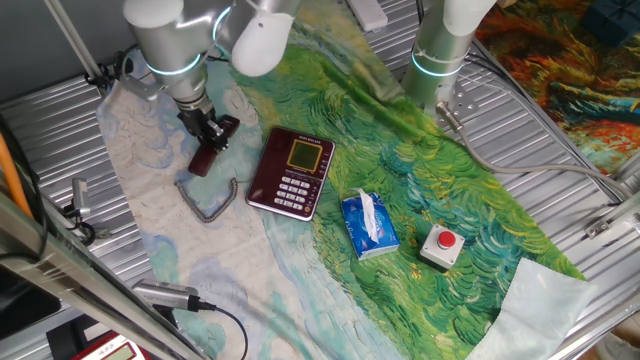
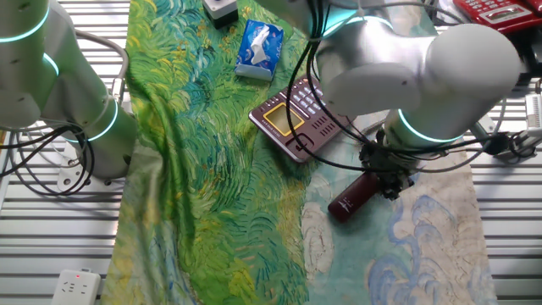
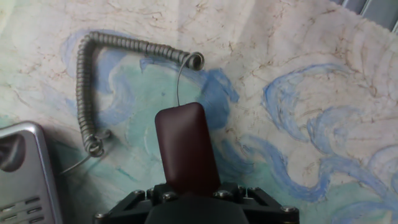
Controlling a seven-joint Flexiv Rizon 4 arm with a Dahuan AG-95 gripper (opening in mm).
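A dark red telephone handset sticks out on both sides of my gripper, which is shut on its middle. In the wrist view the handset points away from the black fingers, and its rear part is hidden. A grey coiled cord runs from the handset's far end toward the telephone base. The dark red telephone base, with keypad and small screen, lies on the cloth beside the gripper. In exterior view 2 the handset is low over the cloth; whether it touches is unclear.
A blue tissue pack and a box with a red button lie beyond the telephone base. A grey device with a black cable is near the metal frame. Pale cloth around the handset is mostly clear.
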